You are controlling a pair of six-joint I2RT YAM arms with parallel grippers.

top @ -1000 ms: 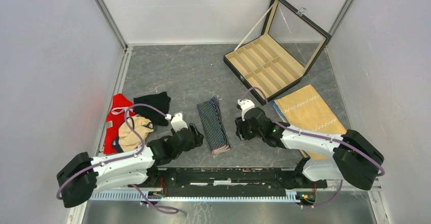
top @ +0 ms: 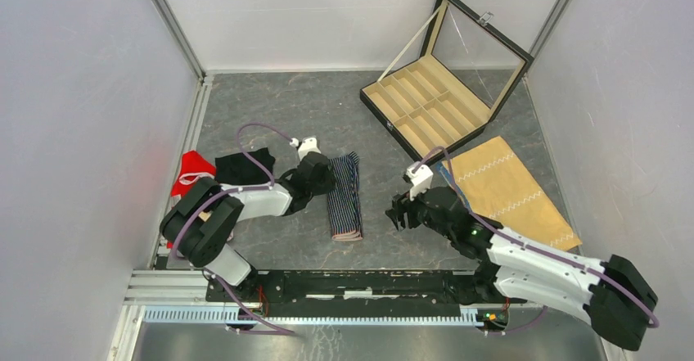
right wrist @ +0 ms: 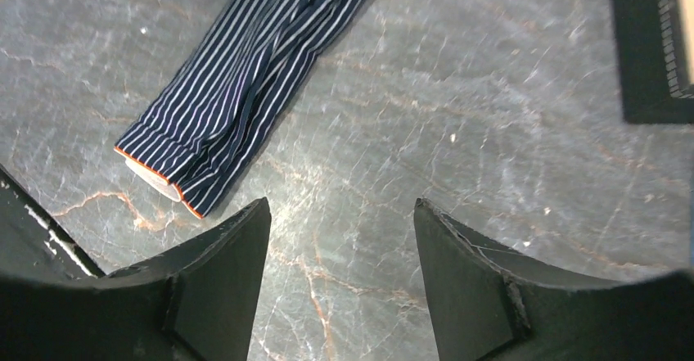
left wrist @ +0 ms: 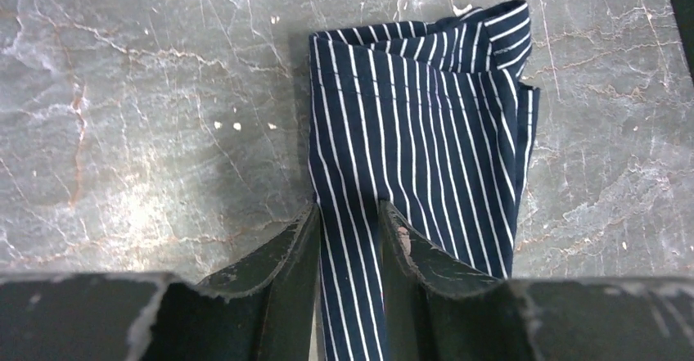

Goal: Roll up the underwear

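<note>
The navy striped underwear [top: 345, 201] lies folded into a long strip on the grey surface, bunched at its top end in the left wrist view [left wrist: 417, 124]. My left gripper is down on its left edge near that end, shut on the fabric between its fingertips. In the right wrist view the strip's orange-edged lower end [right wrist: 188, 148] is at upper left. My right gripper hangs over bare surface to the right of the underwear, open with nothing between its fingers.
An open compartment box [top: 421, 107] stands at the back right, a yellow cloth [top: 511, 201] at the right. Black [top: 244, 166] and red [top: 187, 169] garments lie at the left. The back middle is clear.
My left gripper has moved up onto the underwear and taken hold; the strip has turned more upright. My right gripper has shifted slightly right.
</note>
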